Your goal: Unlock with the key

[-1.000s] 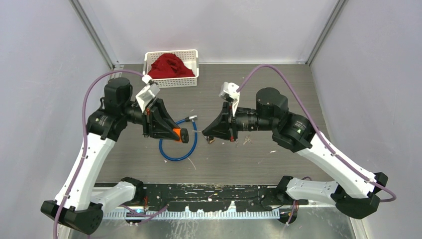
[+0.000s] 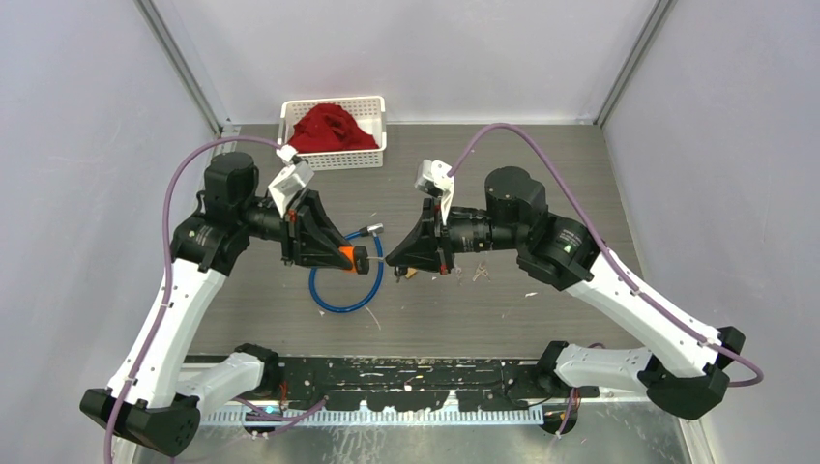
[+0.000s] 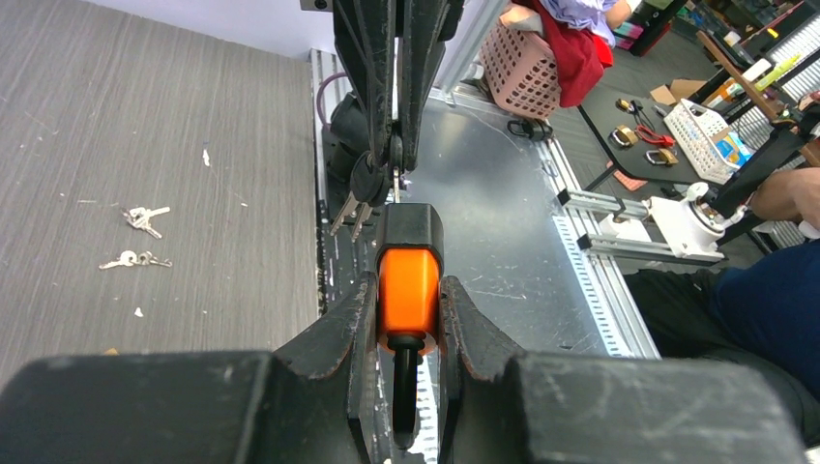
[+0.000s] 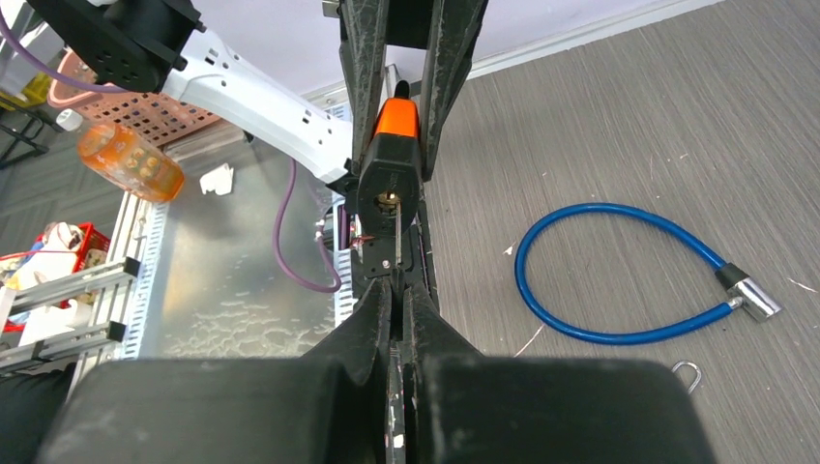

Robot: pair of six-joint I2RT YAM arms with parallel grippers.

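An orange-and-black padlock [image 2: 350,257] is held level in my left gripper, whose fingers are closed on it, keyhole end facing right. My right gripper is shut on a thin silver key [image 4: 397,232] that points at the brass keyhole [image 4: 388,199]; in the right wrist view its tip is at the keyhole, and I cannot tell whether it is inside. Other keys dangle beneath the right fingers in the left wrist view.
A blue cable lock [image 2: 343,309] lies on the table under the grippers. Loose key bunches [image 3: 143,217] lie on the table. A white basket [image 2: 331,158] with red cloth stands at the back.
My right gripper has moved slightly left, bringing the key closer to the padlock. The left gripper has shifted only very slightly.
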